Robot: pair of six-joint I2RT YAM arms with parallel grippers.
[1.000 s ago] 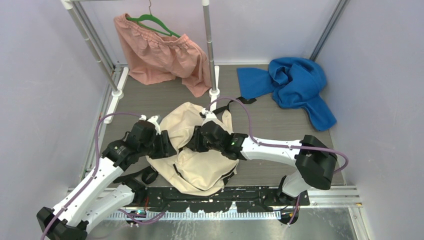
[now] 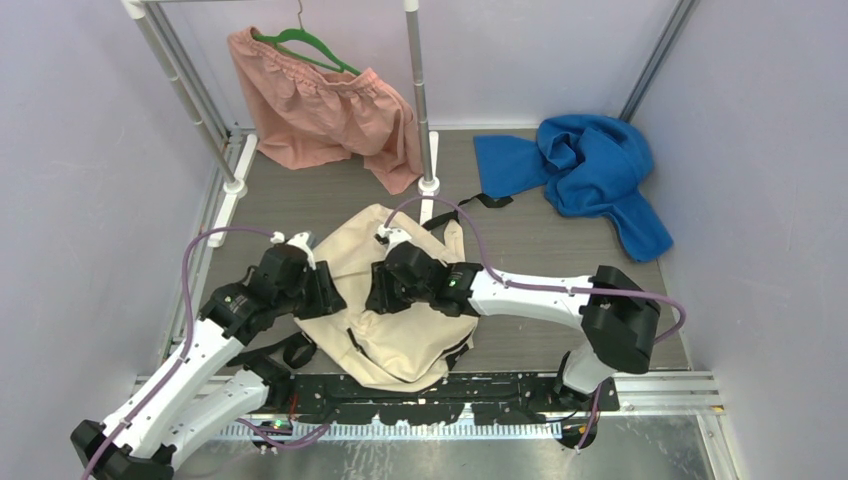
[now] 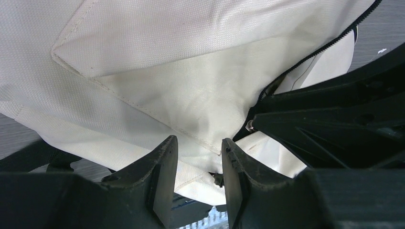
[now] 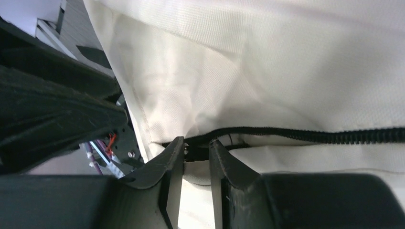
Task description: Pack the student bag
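Note:
A cream bag (image 2: 410, 355) with black zips lies flat on the grey floor, under both grippers. My left gripper (image 2: 325, 290) is over its left part; in the left wrist view its fingertips stand apart, part open, above the fabric (image 3: 143, 95) with nothing clearly between them. My right gripper (image 2: 378, 290) is low over the bag's middle, at the black zip (image 4: 334, 137). Its fingertips (image 4: 176, 155) stand a little apart at a metal zip pull; whether they grip it I cannot tell.
A pink garment (image 2: 320, 120) hangs on a green hanger at the back left. A blue cloth (image 2: 590, 170) lies crumpled at the back right. Rack poles (image 2: 420, 100) stand behind the bag; walls close both sides.
My right gripper has shifted a little to the left over the bag. My left gripper has drawn slightly left.

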